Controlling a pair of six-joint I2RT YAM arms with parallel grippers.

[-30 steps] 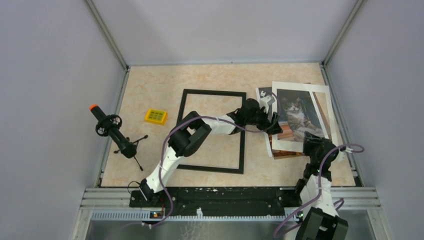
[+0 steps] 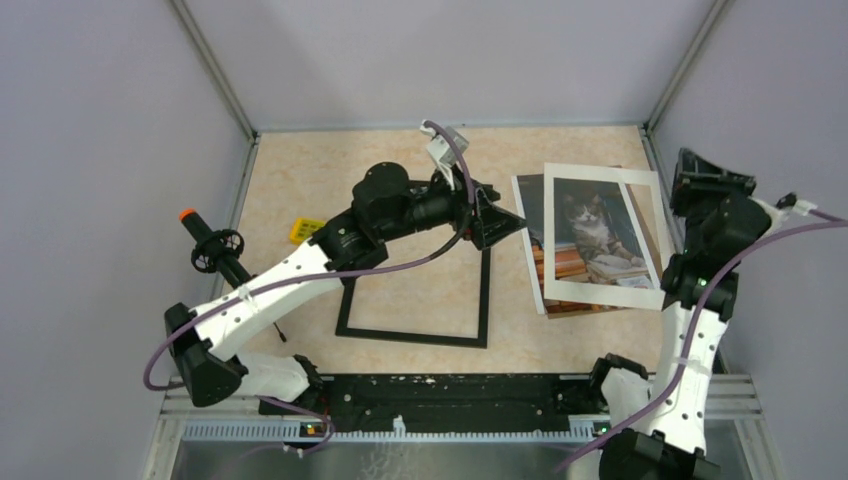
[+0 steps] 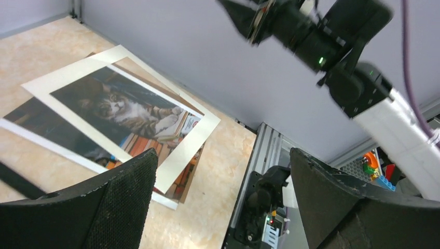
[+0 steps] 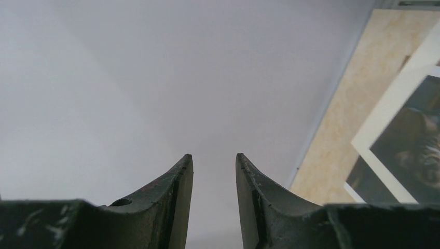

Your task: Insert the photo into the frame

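A pile of photo prints lies at the right of the board, the cat photo (image 2: 598, 225) in a white border on top, also visible in the left wrist view (image 3: 114, 106). The black frame (image 2: 410, 339) lies flat in the middle, partly under my left arm. My left gripper (image 2: 505, 222) is raised over the gap between frame and photos, open with nothing between its fingers. My right gripper (image 2: 705, 175) is raised at the board's right edge, beside the photos; its fingertips (image 4: 181, 171) stand a small gap apart, and I cannot tell whether anything is between them.
A yellow object (image 2: 306, 230) lies left of the frame, and a black stand with an orange tip (image 2: 230, 262) is at the left edge. Walls (image 2: 760, 130) enclose the board on both sides and at the back. The board is bare along the back.
Both arms have risen from low over the photos. My left gripper has moved up and to the left, my right one toward the back and outward to the right. The photos look unmoved.
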